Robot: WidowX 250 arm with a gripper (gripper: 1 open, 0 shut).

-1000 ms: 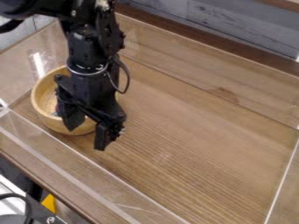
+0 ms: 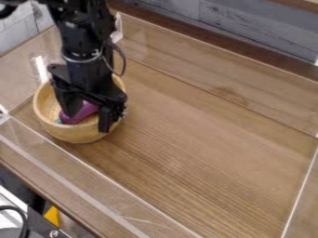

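My black gripper (image 2: 87,110) stands open at the left, over a light wooden bowl (image 2: 74,130). A purple object (image 2: 80,111) lies inside the bowl, partly hidden behind the gripper's fingers; a small bit of blue shows beside it. Whether the fingers touch the purple object I cannot tell.
The wide wooden table (image 2: 218,149) is clear to the right of the bowl. A pale wall runs along the back. A cable and a small yellow object (image 2: 52,215) show at the lower left corner.
My gripper has moved back, away from the viewer, over the bowl, uncovering more of the bowl and the purple object in it.
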